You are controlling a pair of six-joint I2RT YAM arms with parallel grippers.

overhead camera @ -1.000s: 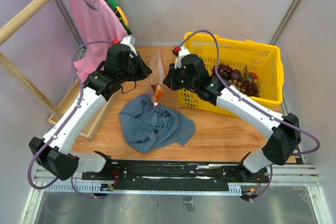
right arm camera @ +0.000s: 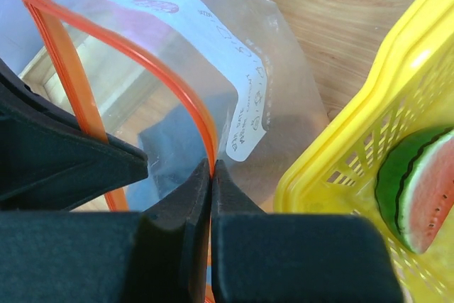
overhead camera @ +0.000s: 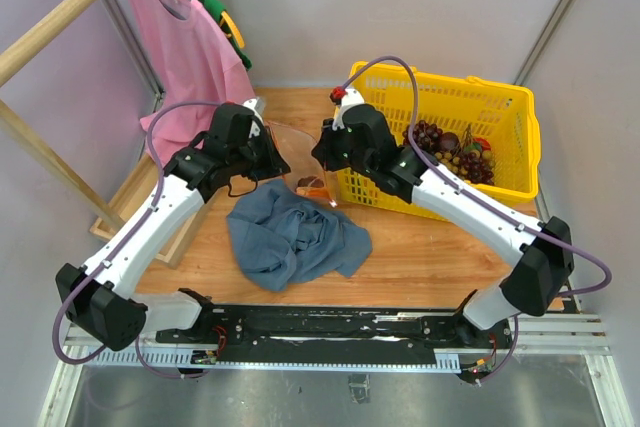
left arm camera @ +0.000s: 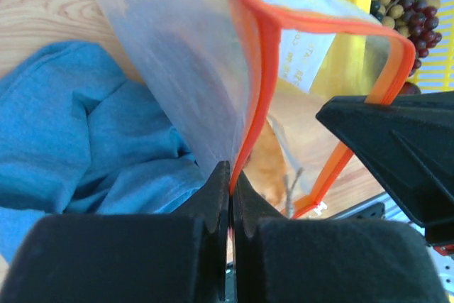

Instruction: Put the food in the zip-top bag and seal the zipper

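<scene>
A clear zip top bag with an orange rim hangs between my two grippers, its mouth spread into a loop. My left gripper is shut on one side of that rim, the orange strip running between its fingertips. On the opposite side, my right gripper has its fingers starting to part with the rim between them. Through the mouth, a tan, rounded food item shows low in the left wrist view; its full shape is hidden. A white printed label marks one bag wall.
The yellow basket beside my right arm holds grapes and a watermelon slice. Crumpled blue cloth lies in front of the bag. A pink garment hangs from a wooden rack at left. Table front right is clear.
My left gripper has come down toward the table's front, carrying its side of the bag rim. The bag mouth has changed shape. The right arm has barely moved.
</scene>
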